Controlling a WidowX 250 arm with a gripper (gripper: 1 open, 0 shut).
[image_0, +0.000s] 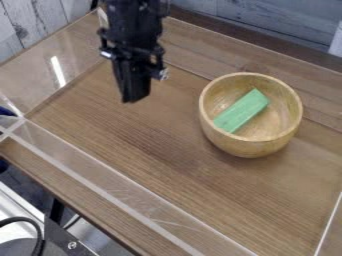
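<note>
My gripper (134, 88) hangs over the left-middle of the wooden table, its dark fingers pointing down, with nothing seen between them; whether they touch is hard to make out. To its right a round wooden bowl (270, 134) holds a green block (241, 111), lying flat and diagonal. The gripper is apart from the bowl, to its upper left.
The bare wooden table (147, 200) is clear in the middle and front. A clear plastic strip crosses the lower left, and a black cable (23, 221) lies at the bottom left corner. The table's edge runs along the top right.
</note>
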